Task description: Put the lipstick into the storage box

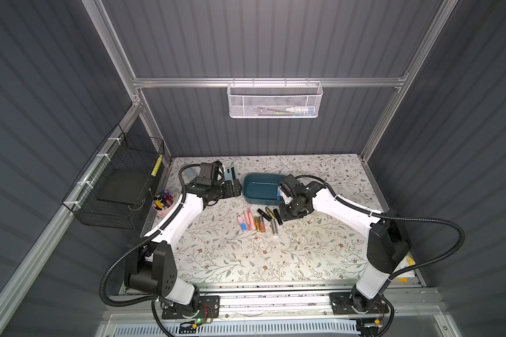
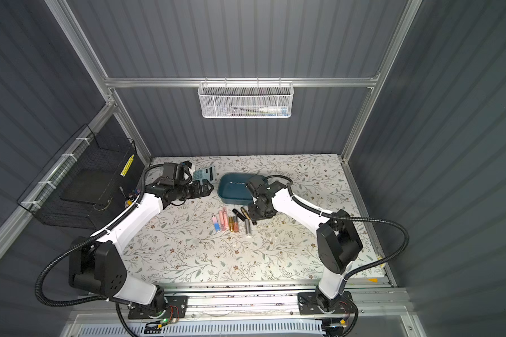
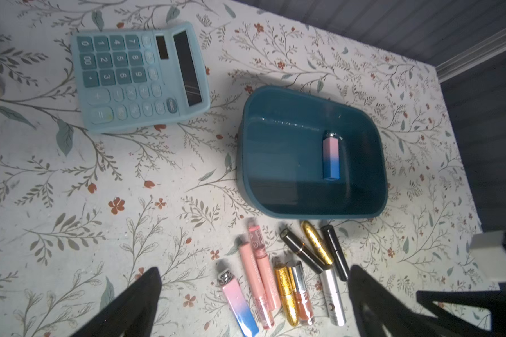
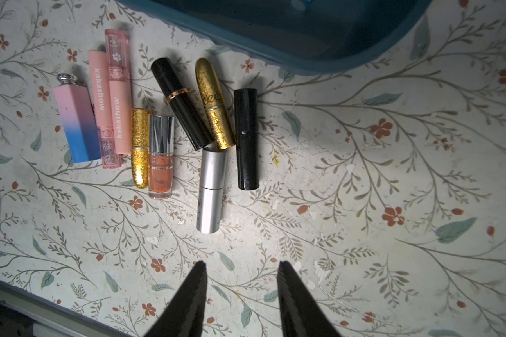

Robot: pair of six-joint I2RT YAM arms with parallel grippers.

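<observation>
The storage box [image 3: 312,210] is a dark teal tray at the back of the table. A pink-and-blue lipstick [image 3: 330,154] lies inside it. In front of the box lie several tubes: another pink-and-blue lipstick [image 4: 77,123], two pink tubes [image 4: 99,90], gold ones [image 4: 213,101], an orange one [image 4: 160,168], black ones [image 4: 246,140] and a silver one [image 4: 210,191]. My right gripper hovers above the table on the near side of these, part open, bare table between its fingers. Left of the box, my left gripper [image 1: 239,188] is open and empty.
A light blue calculator [image 3: 135,75] lies left of the box. Farther left are a pink cup of pens [image 1: 164,202] and a black wire basket [image 1: 121,182]. A white mesh basket [image 1: 275,102] hangs on the back wall. Table right of the tubes is clear.
</observation>
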